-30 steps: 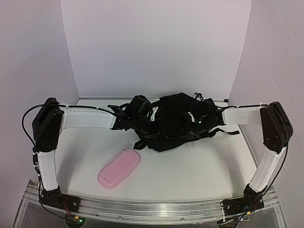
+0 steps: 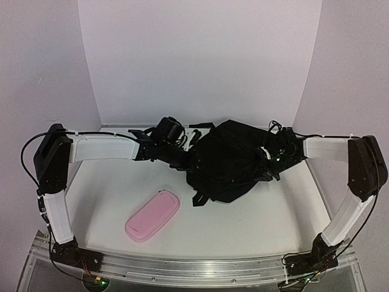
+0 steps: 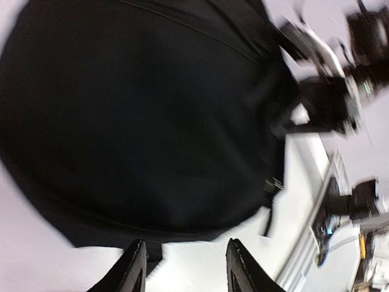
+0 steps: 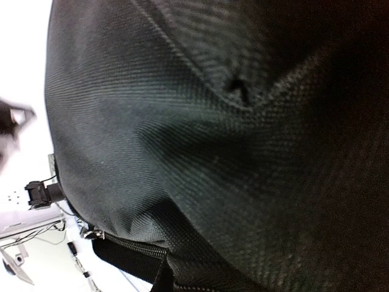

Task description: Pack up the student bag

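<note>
The black bag [image 2: 225,161] lies on the table between my two arms, and its dark fabric fills most of both wrist views. A flat pink case [image 2: 152,216] rests on the table, in front and to the left of the bag. At the bag's left side is my left gripper. Its fingers stand apart with nothing gripped between them. My right gripper [image 2: 267,173] is against the bag's right side. Bag fabric covers nearly all of the right wrist view, and that gripper's fingers cannot be made out. A zipper [image 4: 137,244] shows along the bag's edge there.
A short strap [image 2: 199,199] sticks out from the bag's front left. The white table [image 2: 243,228] is bare in front of the bag and on the right. Walls close in the back and both sides; a metal rail [image 2: 194,267] runs along the front.
The bag has shifted to the right together with my right arm. My left gripper drew back slightly left. The pink case has not moved.
</note>
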